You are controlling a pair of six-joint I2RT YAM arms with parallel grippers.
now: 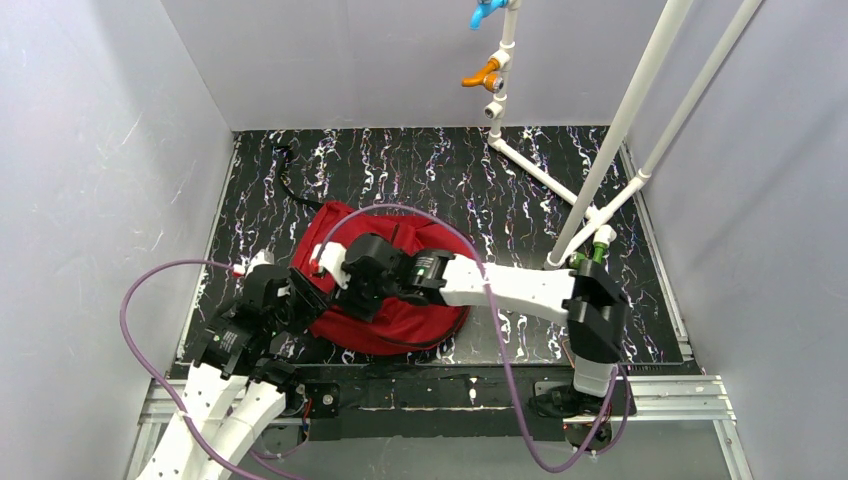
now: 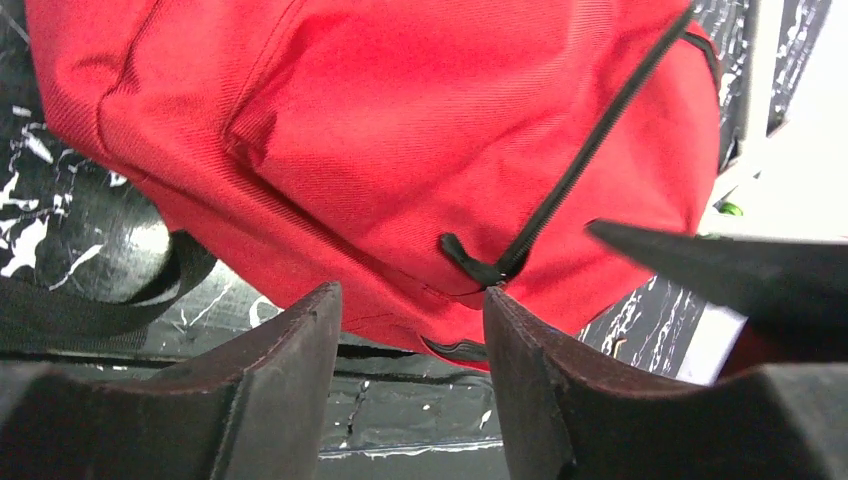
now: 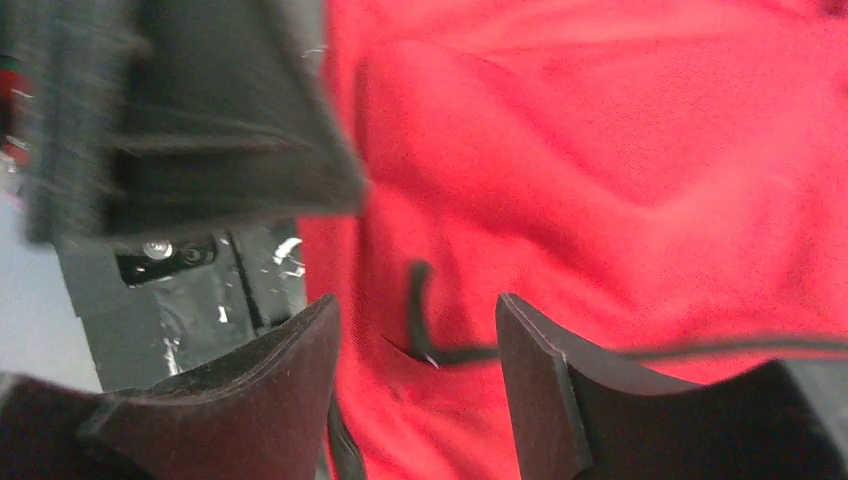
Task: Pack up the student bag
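Note:
The red bag [image 1: 427,312] lies on its side on the dark marbled table, its front pocket zipper [image 2: 590,150] running up to the right in the left wrist view. Above the bag's left edge hovers my left gripper [image 1: 318,302], its fingers [image 2: 285,365] apart with no object between them. My right gripper [image 1: 352,302] is over the middle of the bag, close beside the left one. In the right wrist view its fingers [image 3: 278,375] stand apart, and the zipper's black pull tab [image 3: 417,300] shows past them on the red cloth. The bag's inside cannot be seen.
White pipes [image 1: 600,165] with an orange tap [image 1: 485,75] and a blue tap [image 1: 487,12] stand at the back and right. A black strap [image 1: 285,180] trails on the table behind the bag. Bare table [image 1: 520,225] lies to the right.

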